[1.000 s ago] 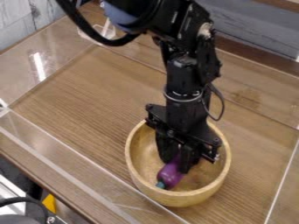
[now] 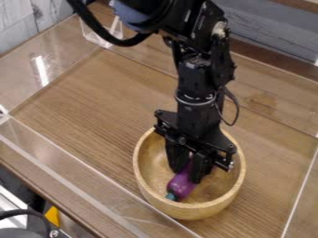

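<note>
A round tan wooden bowl [image 2: 161, 185] sits toward the lower middle of the view. My black gripper [image 2: 196, 158] reaches down into it from above, its lower parts inside the rim. A purple object with a teal tip [image 2: 181, 186] lies in the bowl at the gripper's fingertips. Whether the fingers are closed on it is hard to tell, as the gripper's body covers its upper end.
The wooden tabletop [image 2: 74, 112] is clear to the left and right of the bowl. A clear container [image 2: 102, 28] stands at the back left. A rim runs along the back.
</note>
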